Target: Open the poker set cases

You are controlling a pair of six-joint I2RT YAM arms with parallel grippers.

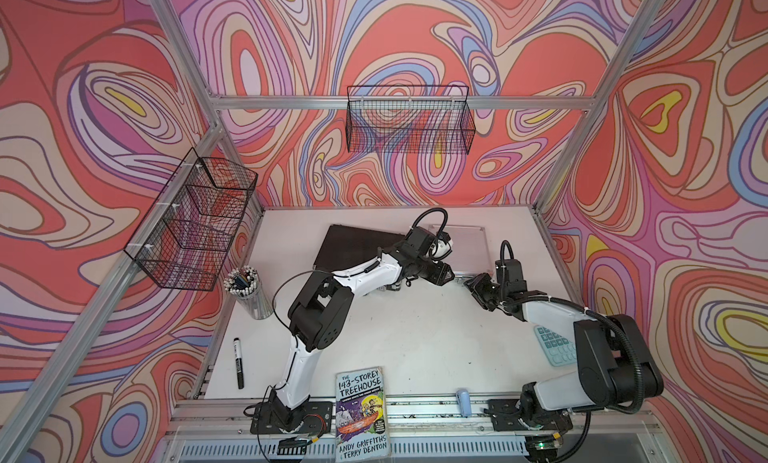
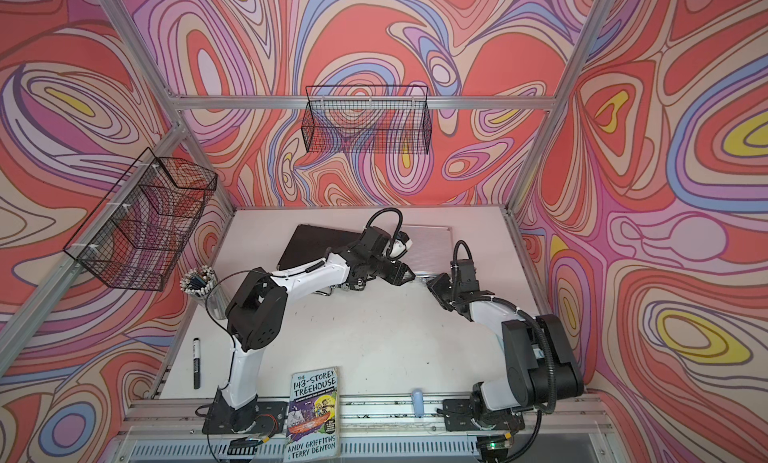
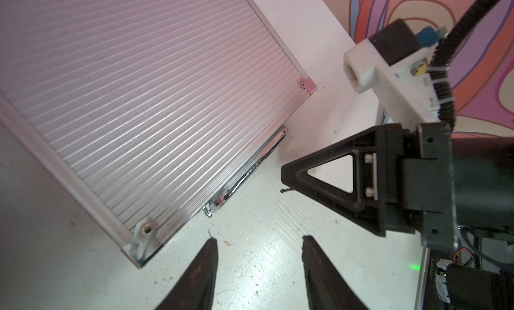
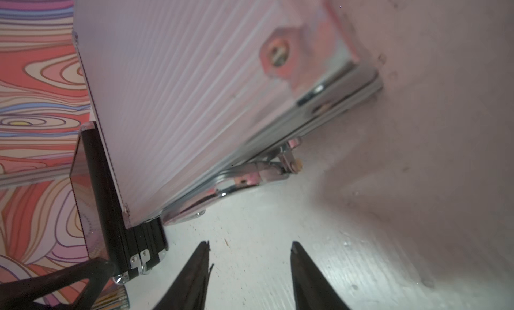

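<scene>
The silver poker case (image 1: 468, 248) lies flat with its lid down at the back right of the table. In the left wrist view its ribbed lid (image 3: 150, 90) and front handle (image 3: 251, 168) show clearly. A black case (image 2: 316, 245) lies shut to its left, partly covered by my left arm. My left gripper (image 1: 449, 277) is at the silver case's front left, its fingers (image 3: 200, 275) apart with a gap between them. At the front right stands my right gripper (image 1: 472, 282), open; bare table shows between its fingers. A front latch (image 4: 289, 157) is near the handle.
A pen cup (image 1: 249, 291) and a marker (image 1: 238, 363) are at the left edge. The calculator (image 1: 555, 344) lies at the right, partly under my right arm. A book (image 1: 361, 415) rests at the front edge. The table's middle is clear.
</scene>
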